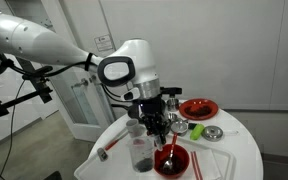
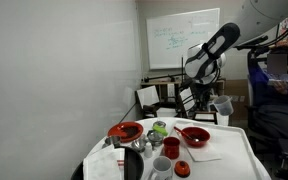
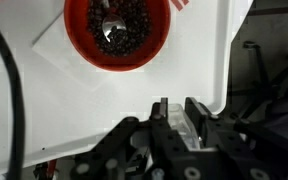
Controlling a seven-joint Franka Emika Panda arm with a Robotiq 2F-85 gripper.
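A clear container [image 1: 141, 152] hangs beside the dark fingers of my gripper [image 1: 160, 137], left of the red bowl [image 1: 183, 172]. The fingers are shut on it. Its lower part looks dark, but what that is I cannot tell. From the second exterior side, the same clear container [image 2: 222, 104] is up above the white table. In the wrist view only a pale piece of it shows by the gripper. Dark beans [image 3: 124, 30] fill the bottom of the red bowl, with a metal spoon [image 3: 112, 24] resting in them.
Behind stands a red pan [image 1: 198, 108] near several metal pots. A green item [image 1: 197, 131] lies near them. In the second exterior view, a red mug [image 2: 172, 147] and a dark pan [image 2: 130, 165] occupy the near side. A white napkin [image 3: 64, 48] lies under the bowl.
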